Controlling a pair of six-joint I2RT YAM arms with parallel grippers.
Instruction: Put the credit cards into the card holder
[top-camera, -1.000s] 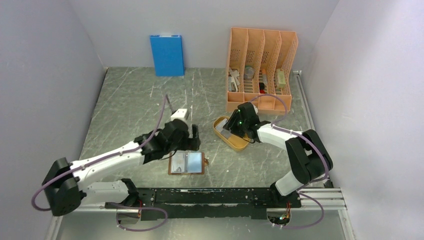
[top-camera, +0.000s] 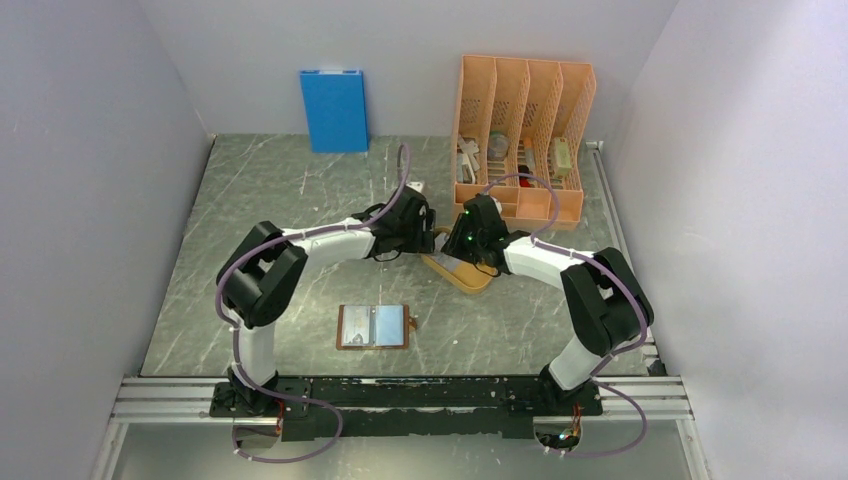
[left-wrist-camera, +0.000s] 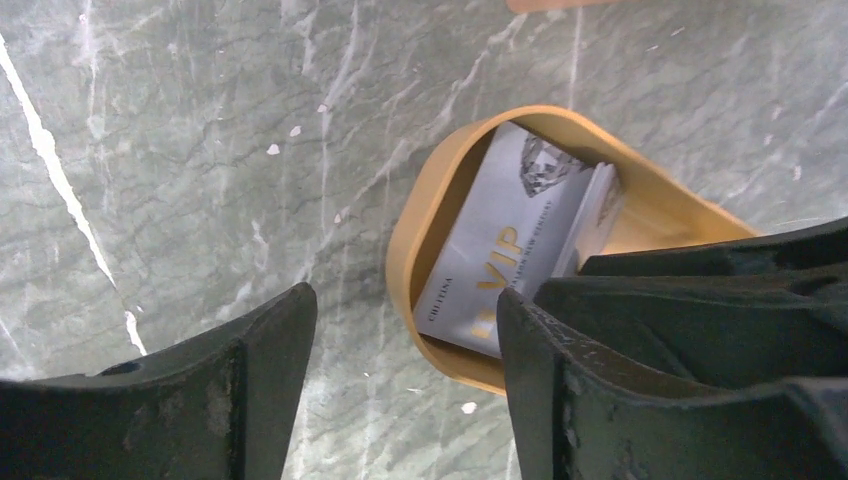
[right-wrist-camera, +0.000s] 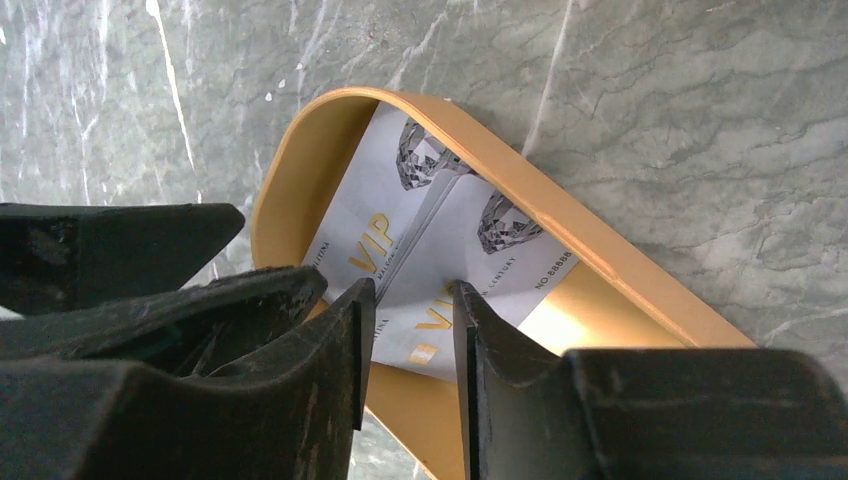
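An orange tray (right-wrist-camera: 620, 250) holds grey VIP cards (left-wrist-camera: 500, 230) with diamond prints, overlapping at its far-left end. My left gripper (top-camera: 425, 235) is at the tray's left end, fingers apart, nothing visible between them. My right gripper (top-camera: 455, 245) is over the cards, fingertips apart at the upper card's surface, nothing visibly held. The brown card holder (top-camera: 373, 326) lies open at the front, with clear and light blue sleeves.
A salmon organizer (top-camera: 525, 140) with assorted items stands at the back right, close behind the tray. A blue box (top-camera: 333, 110) leans at the back wall. The left table is clear.
My left gripper has moved from above the card holder back and right to the tray. My right gripper has shifted slightly left over the cards.
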